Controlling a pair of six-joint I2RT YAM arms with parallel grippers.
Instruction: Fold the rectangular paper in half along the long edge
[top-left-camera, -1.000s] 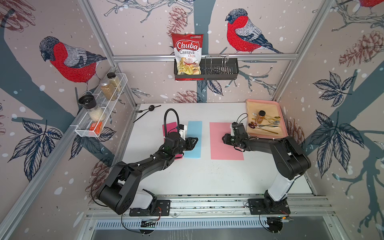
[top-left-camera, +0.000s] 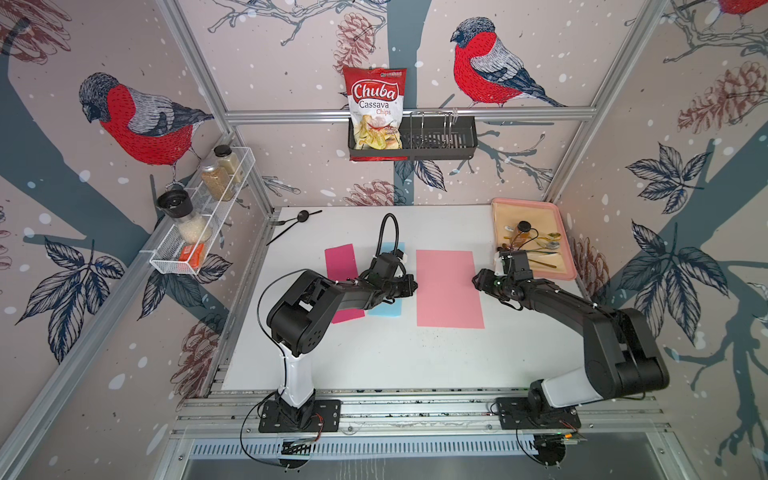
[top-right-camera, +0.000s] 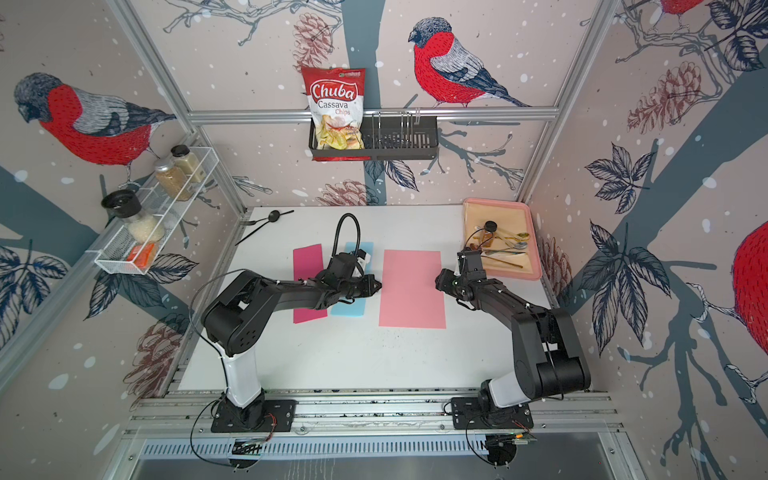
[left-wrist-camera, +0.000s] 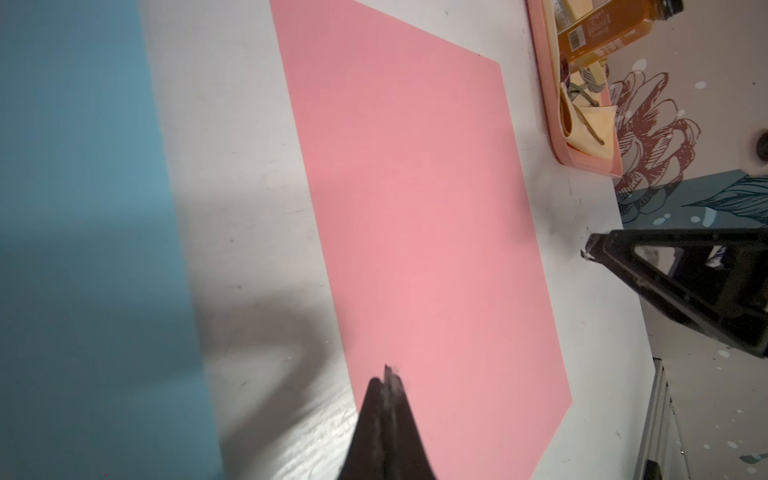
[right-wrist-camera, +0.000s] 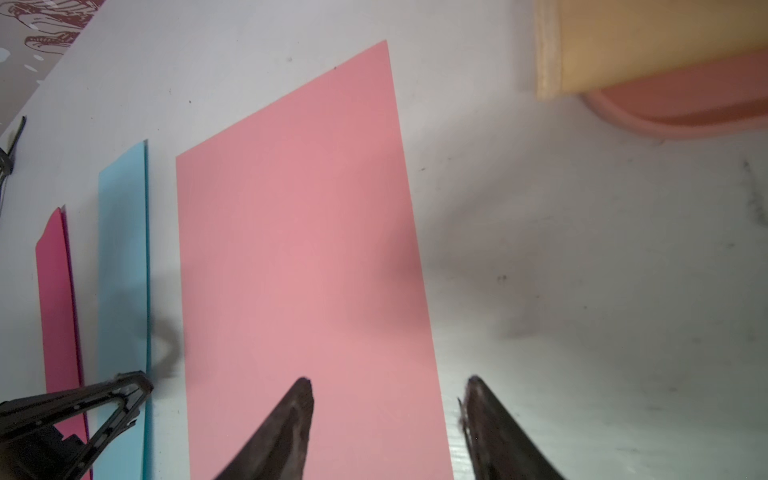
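Note:
A flat pink rectangular paper (top-left-camera: 448, 296) lies unfolded on the white table, long edges running front to back. At its left edge, in the left wrist view, my left gripper is shut, with nothing seen between its fingers. My right gripper hovers by the paper's right edge, fingers parted with nothing between them; in the right wrist view they straddle that edge from above.
A blue sheet (right-wrist-camera: 121, 264) and a magenta sheet (right-wrist-camera: 54, 296) lie to the left. A pink tray (top-left-camera: 564, 232) with utensils and a jar sits at the back right. The table is clear in front.
My left gripper has moved right from over the blue sheet to the pink paper's left edge. My right gripper has moved right to its right edge. The pink paper has shifted slightly left and frontward.

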